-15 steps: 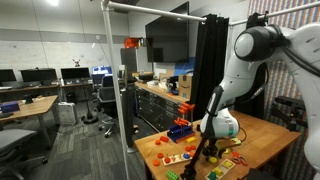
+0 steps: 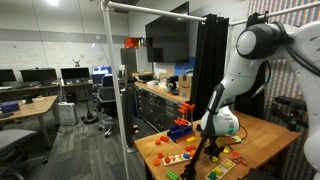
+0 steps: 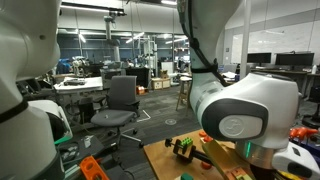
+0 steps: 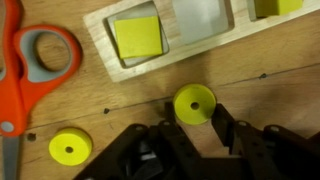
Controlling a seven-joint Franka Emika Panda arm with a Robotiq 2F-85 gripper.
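In the wrist view a round yellow disc (image 4: 195, 104) with a small centre hole sits between my fingertips. My gripper is shut on it, one dark finger at either side. Below the disc lies the wooden tabletop (image 4: 130, 92); the height of the disc above it is hard to judge. A second yellow disc (image 4: 70, 146) rests on the wood to the lower left, clear of the fingers. From exterior view 1 the gripper (image 2: 205, 153) appears low over the table's near part, and the disc it holds is too small to make out.
A light wooden tray (image 4: 127, 72) with a yellow block (image 4: 139, 37) in one compartment lies just above the held disc in the wrist view. Orange-handled scissors (image 4: 18, 85) lie at the left. Farther back on the table stands a blue rack of orange-handled tools.
Over the last second the arm has shifted only slightly in exterior view 1, its hand tilting a little. The objects on the table look unmoved.
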